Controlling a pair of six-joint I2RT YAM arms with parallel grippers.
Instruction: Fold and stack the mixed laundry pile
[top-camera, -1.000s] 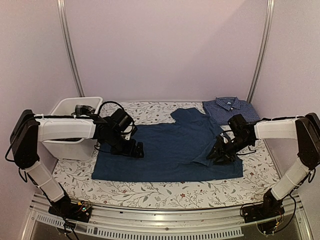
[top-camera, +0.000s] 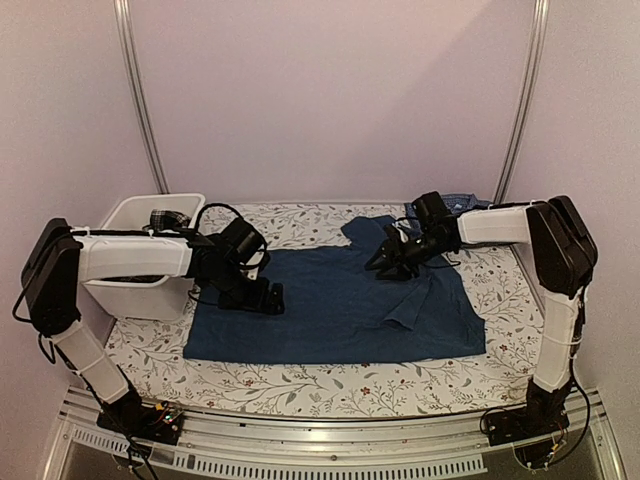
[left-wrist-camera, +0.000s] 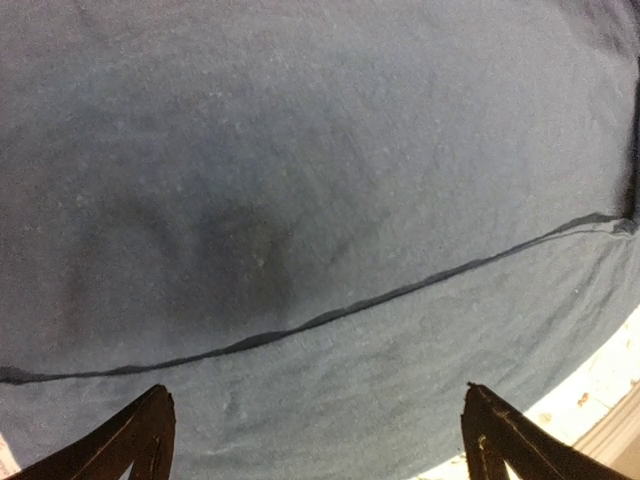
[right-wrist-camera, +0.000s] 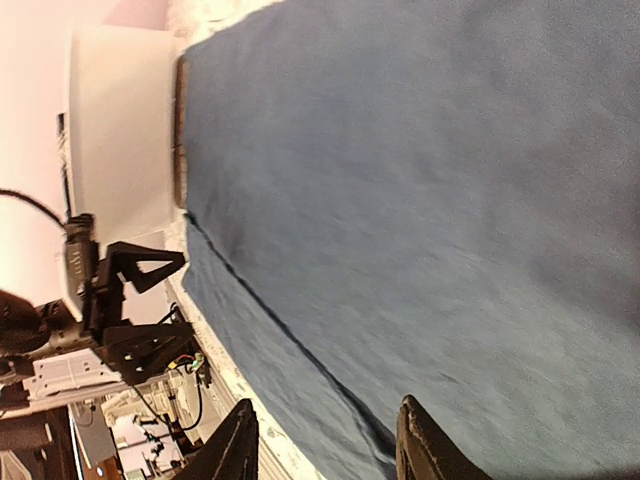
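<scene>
A dark blue garment lies spread across the floral mat, with a folded flap near its right end and a long crease visible in the left wrist view. My left gripper hangs over its left part, open, with nothing between the fingertips. My right gripper is over the upper right part of the garment, its fingertips apart with cloth beneath them in the right wrist view; whether they touch it is unclear.
A white basket with dark checked cloth inside stands at the left. A folded blue patterned shirt lies at the back right, partly hidden by my right arm. Walls bound the sides and back; bare mat shows along the front.
My right gripper has moved up and left from the garment's lower right flap to its upper part. The left arm and the garment look unchanged.
</scene>
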